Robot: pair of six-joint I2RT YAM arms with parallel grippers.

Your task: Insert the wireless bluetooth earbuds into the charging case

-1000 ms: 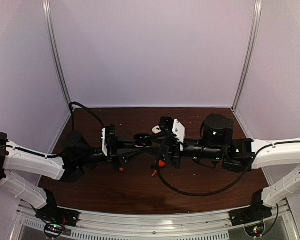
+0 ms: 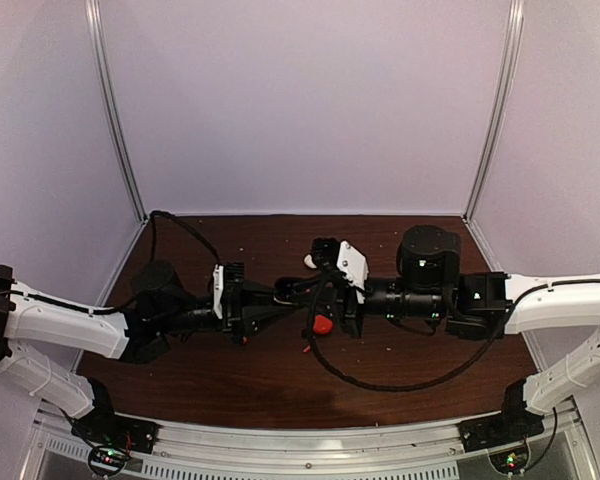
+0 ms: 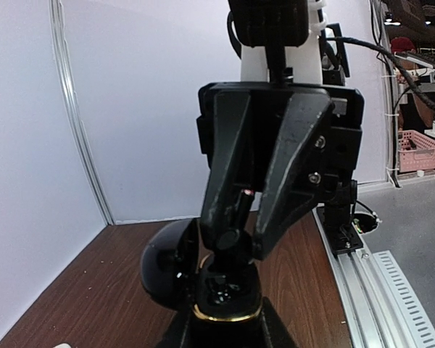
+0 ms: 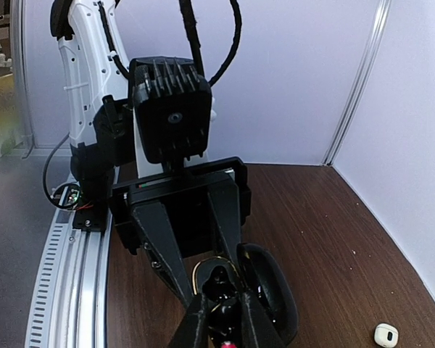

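The open black charging case (image 3: 167, 268) with gold trim is held up above the table between the two grippers, its domed lid (image 4: 268, 290) raised. My left gripper (image 2: 275, 305) is shut on the case. My right gripper (image 2: 298, 295) is over the case's inside, its fingertips at a glossy black piece, apparently an earbud; in the left wrist view its fingers look slightly apart, and I cannot tell whether they grip it.
A small white case (image 4: 386, 335) lies on the wooden table (image 4: 333, 261) behind the arms, and red objects (image 2: 322, 325) lie under the grippers. The back of the table is mostly clear.
My left gripper and the case have shifted slightly right and down in the top view, and the right gripper has moved a little with them.
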